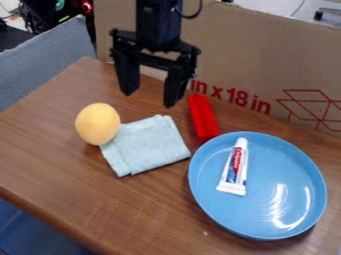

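Note:
My black gripper hangs open over the back of the table, empty between its fingers. Below it lies a folded light blue cloth, with a yellow rounded object standing at its left. A red elongated object lies right of the cloth. At the right, a white toothpaste tube rests on a blue plate.
A large cardboard box walls off the back of the wooden table. A grey padded surface borders the table at the left. The front left of the tabletop is clear.

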